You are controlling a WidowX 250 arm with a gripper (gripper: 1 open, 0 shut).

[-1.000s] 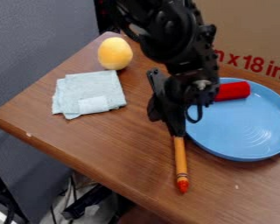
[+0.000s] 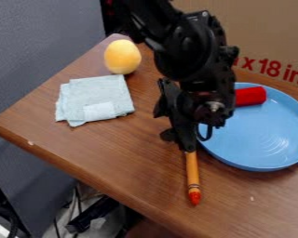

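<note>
My black gripper (image 2: 186,125) hangs low over the table at the centre, left of the blue plate (image 2: 264,139). An orange crayon (image 2: 193,181) with a red tip lies below it, its upper end hidden at the gripper. Whether the fingers are open or shut on it is not clear. A red cylinder (image 2: 251,96) rests on the plate's upper part, partly behind the arm.
A folded grey cloth (image 2: 94,99) and a yellow egg-shaped object (image 2: 123,57) lie to the left. The table's front-left edge (image 2: 64,158) borders a drop. A cardboard box (image 2: 270,42) stands behind.
The gripper and wrist have shifted slightly. The crayon and the other objects look unmoved.
</note>
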